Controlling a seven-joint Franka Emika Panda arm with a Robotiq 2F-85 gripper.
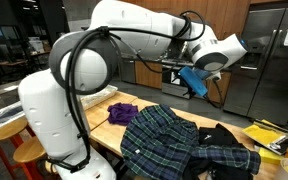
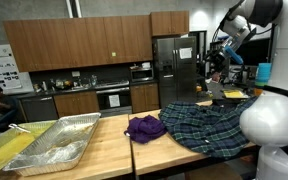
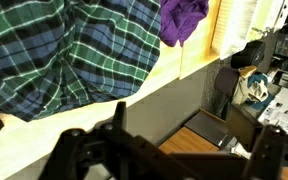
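Observation:
A dark green and blue plaid cloth (image 1: pixel 160 142) lies spread and rumpled over the table. To its left sits a bunched purple cloth (image 1: pixel 122 113). In the wrist view the plaid cloth (image 3: pixel 69 50) fills the upper left, while the purple cloth (image 3: pixel 182 18) shows at the top. My gripper is open, its dark fingers apart at the bottom of that view, with nothing between them. It hangs well above the table, clear of both cloths. The second exterior view shows the plaid cloth (image 2: pixel 196 128) and the purple cloth (image 2: pixel 146 129) on the wooden tabletop.
A black cloth (image 1: pixel 220 133) lies beyond the plaid one, near yellow items (image 1: pixel 265 134) on the right. Foil-lined trays (image 2: pixel 60 143) stand at the table's other end. Bare wood (image 2: pixel 109 152) separates them from the purple cloth.

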